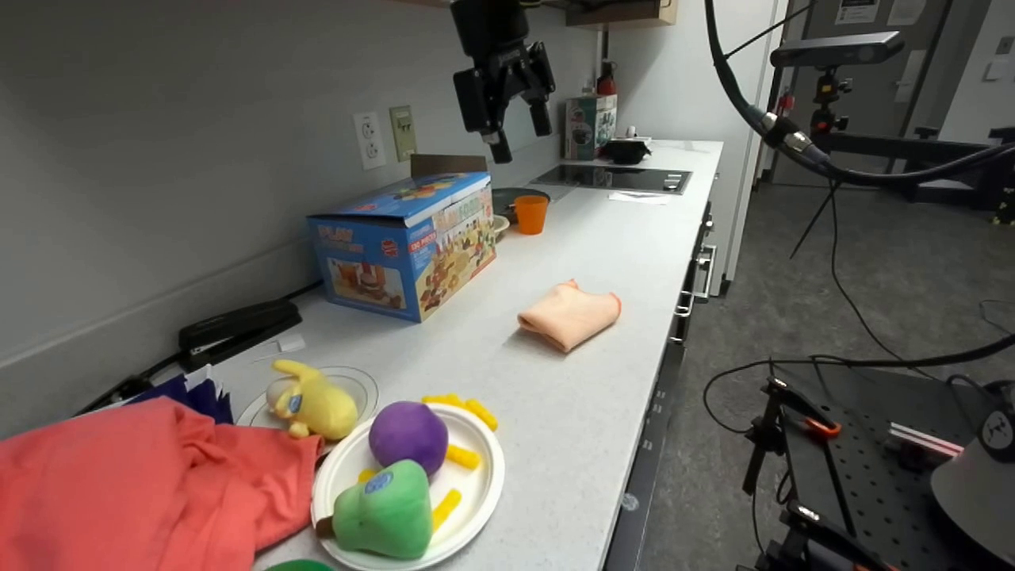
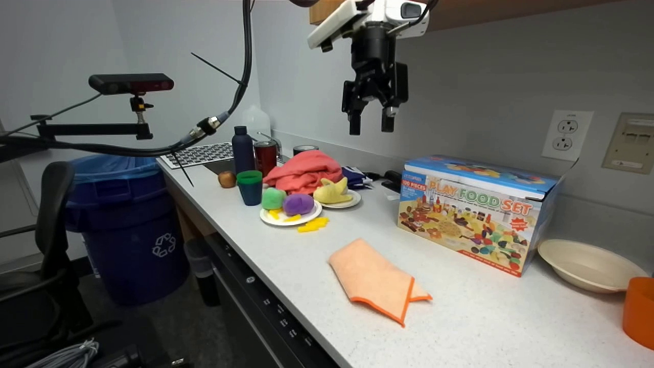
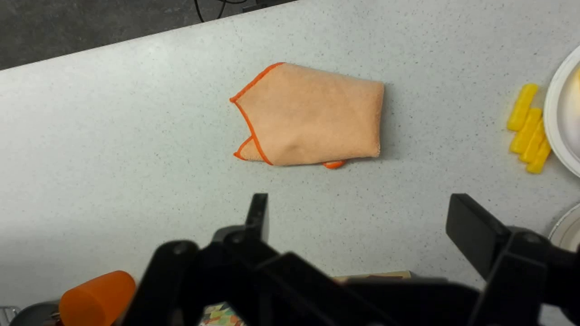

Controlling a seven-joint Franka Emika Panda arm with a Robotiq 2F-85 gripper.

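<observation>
My gripper (image 2: 371, 128) hangs open high above the counter, in front of the wall, with empty space between its fingers. In the wrist view its two fingertips stand wide apart. A folded peach cloth (image 3: 321, 117) with orange edging lies flat on the counter, clear of the gripper. The same cloth (image 1: 571, 315) appears mid-counter in exterior view 1. On a white plate (image 1: 487, 495) rest a green plush pear (image 1: 390, 509), a purple plush ball (image 1: 409, 437) and yellow sticks. More yellow sticks (image 3: 527, 130) lie just off the plate's rim.
A play food box (image 2: 472, 211) stands against the wall below the gripper. Beside it are a beige bowl (image 2: 591, 265) and an orange cup (image 2: 640, 313). A yellow plush (image 1: 319, 400), a red cloth (image 1: 143, 476) and a green cup (image 2: 250, 187) crowd the other end. Around the folded cloth, the counter is bare.
</observation>
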